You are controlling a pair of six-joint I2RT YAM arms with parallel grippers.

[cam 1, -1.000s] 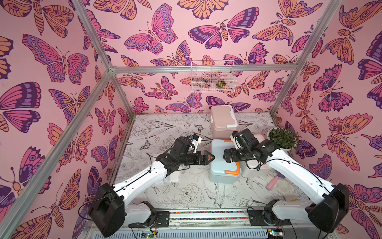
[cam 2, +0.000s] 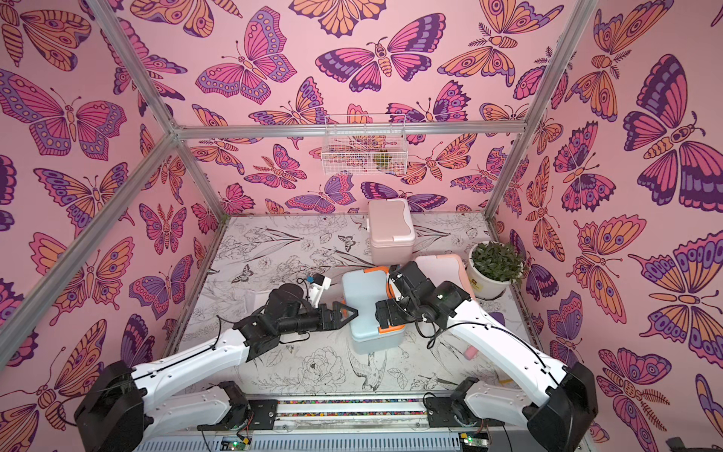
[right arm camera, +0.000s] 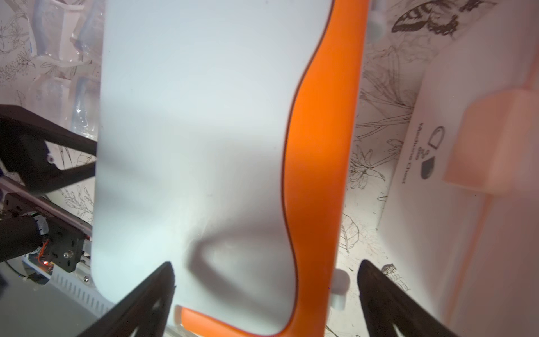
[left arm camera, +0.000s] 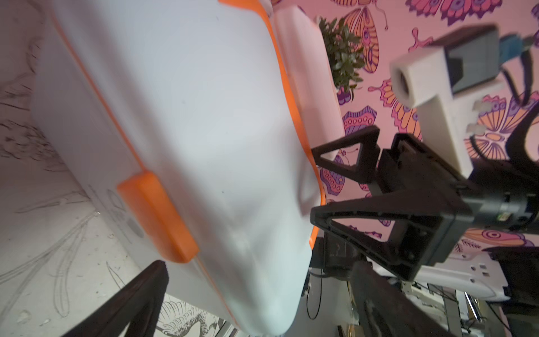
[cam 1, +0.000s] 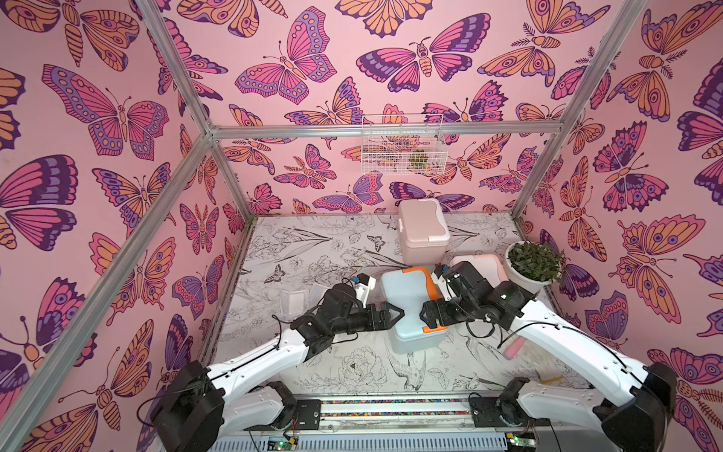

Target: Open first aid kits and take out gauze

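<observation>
A light blue first aid kit (cam 1: 406, 301) with orange latches stands between my grippers, lid down. In the left wrist view its orange latch (left arm camera: 157, 216) is close ahead of my open left gripper (cam 1: 388, 316), at the kit's left side. My right gripper (cam 1: 433, 312) hangs open over the lid's right side; in the right wrist view the lid (right arm camera: 202, 129) and orange strip (right arm camera: 311, 185) lie between its fingers, apparently not gripped. No gauze is visible.
A pink box (cam 1: 421, 233) stands behind, another pale pink kit (cam 2: 444, 267) to the right beside a potted plant (cam 2: 491, 263). Clear plastic containers (right arm camera: 61, 28) lie on the left. The table's back left is clear.
Over the last second the blue kit has shifted left and turned somewhat. My left gripper has moved down beside it; my right gripper has moved lower.
</observation>
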